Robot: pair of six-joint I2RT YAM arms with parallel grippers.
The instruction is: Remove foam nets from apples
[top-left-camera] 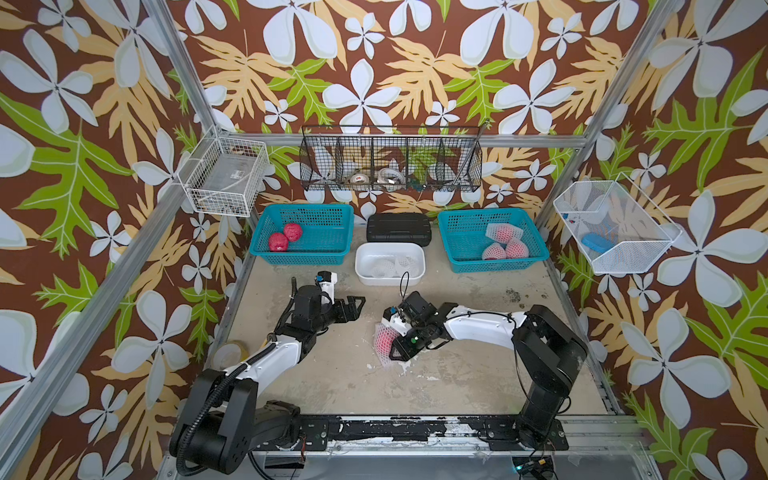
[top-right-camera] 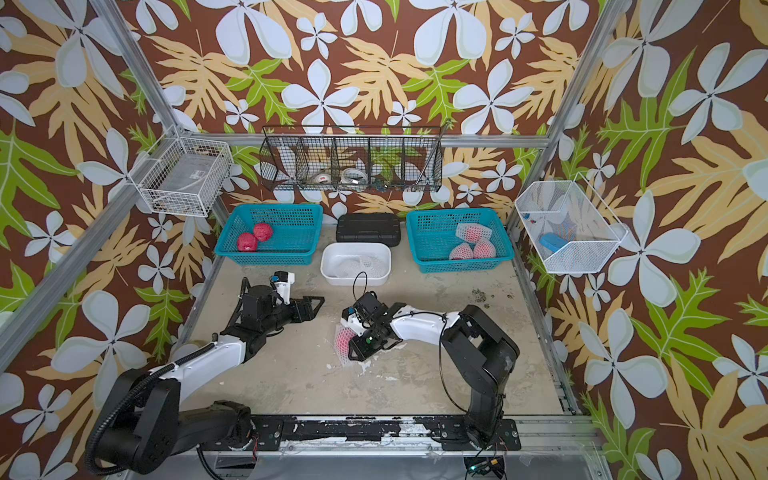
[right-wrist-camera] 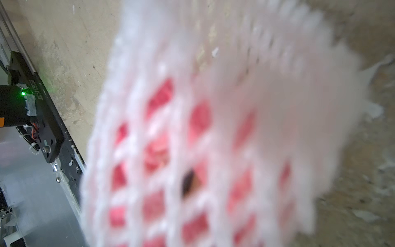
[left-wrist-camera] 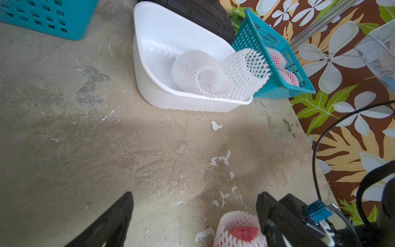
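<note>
A red apple in a white foam net (top-left-camera: pixel 383 342) is held up or resting over the middle of the table; its contact with the table is unclear. My right gripper (top-left-camera: pixel 393 345) is at its right side, and whether the fingers grip it is hidden. The netted apple (right-wrist-camera: pixel 197 164) fills the right wrist view, blurred, with loose net rising above the fruit. My left gripper stands open and empty to the left, apart from the apple. Two bare red apples (top-left-camera: pixel 277 241) lie in the left teal basket (top-left-camera: pixel 324 232). Three netted apples (top-left-camera: pixel 504 233) lie in the right teal basket (top-left-camera: pixel 464 232).
Loose white foam nets (left-wrist-camera: pixel 234 76) lie in the white bin (left-wrist-camera: pixel 164 92) at the back centre, one lying over its rim. Behind it sits a black case (top-left-camera: pixel 398 228). The table between the left arm and the bin is clear.
</note>
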